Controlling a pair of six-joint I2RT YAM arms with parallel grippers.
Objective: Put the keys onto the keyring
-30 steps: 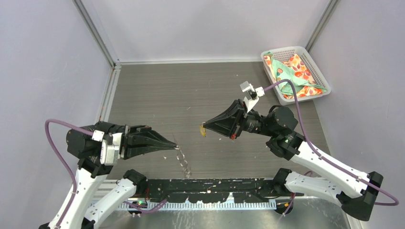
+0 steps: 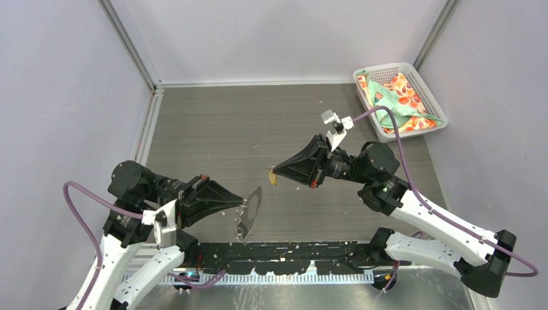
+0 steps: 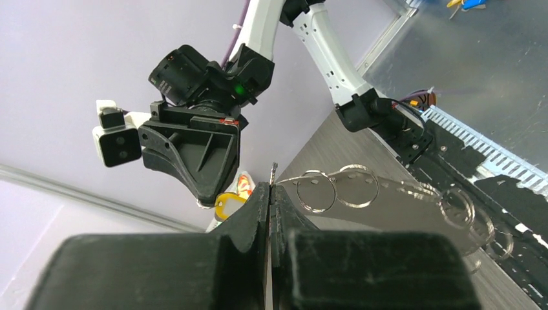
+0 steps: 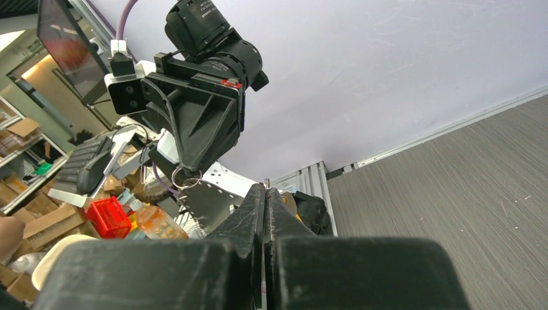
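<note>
In the top view my left gripper (image 2: pixel 243 202) is shut at the rim of a thin, shiny, grey metal plate with a large opening, the keyring (image 2: pixel 254 208), which hangs on edge. Along that rim, the left wrist view shows several small metal rings (image 3: pixel 358 186). Facing it from the right, my right gripper (image 2: pixel 274 170) is shut on a small yellow key (image 2: pixel 273 178) tag. A short gap separates key tag and keyring. The right wrist view shows the plate (image 4: pixel 210 205) below the left fingertips, with a ring beside them.
A white basket (image 2: pixel 423 84) with patterned cloth stands at the back right. Bare grey floor (image 2: pixel 220 123) lies behind and below the grippers. Walls close in the sides and back; a dark, scuffed strip (image 2: pixel 284 252) runs along the front.
The left wrist has turned and risen slightly, its fingertips a little lower. The plate, edge-on before, now shows more of its face. The right gripper with its key tag has shifted slightly left.
</note>
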